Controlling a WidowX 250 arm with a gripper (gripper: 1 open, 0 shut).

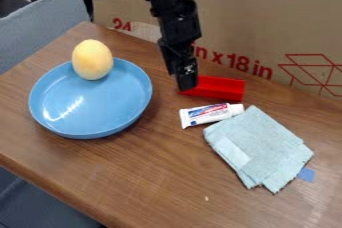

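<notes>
My black gripper (185,76) hangs open at the left end of a red block (219,88), its tips low by the block; whether they touch it is unclear. A white tube (210,114) lies just in front of the block. A light blue folded cloth (262,146) lies to the right. A blue plate (88,111) is on the left, with a yellow egg-shaped object (92,59) at its back rim.
A cardboard box wall (274,42) stands behind the wooden table (160,187). A grey padded edge (34,32) borders the left. The front of the table is clear.
</notes>
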